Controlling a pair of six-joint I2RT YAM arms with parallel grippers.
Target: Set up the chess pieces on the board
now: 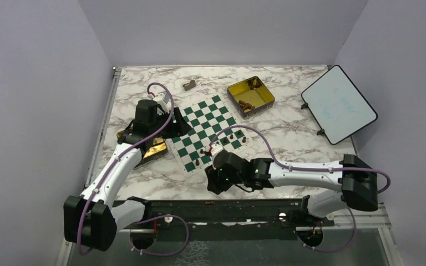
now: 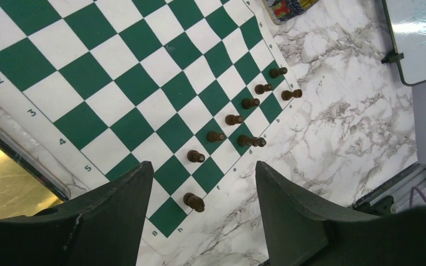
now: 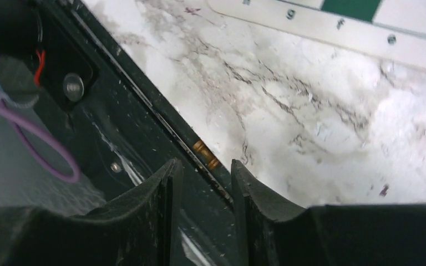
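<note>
Dark chess pieces stand along one side of the green-and-white board (image 2: pixel 161 66), including a piece (image 2: pixel 194 200) near the corner marked 8. My left gripper is open above the board, nothing visible between its fingers. My right gripper is low over the table's front edge, below the board in the top view, its fingers close together; I see nothing clearly held. Just beyond its fingertips in the right wrist view, a small brown turned piece (image 3: pixel 206 155) lies on its side along the dark edge.
A yellow bin (image 1: pixel 266 103) with pieces is behind the board, another (image 2: pixel 5 172) at its left, partly under my left arm. A whiteboard (image 1: pixel 339 104) is at the right, a small object (image 1: pixel 189 85) at the back. Marble table is clear at right middle.
</note>
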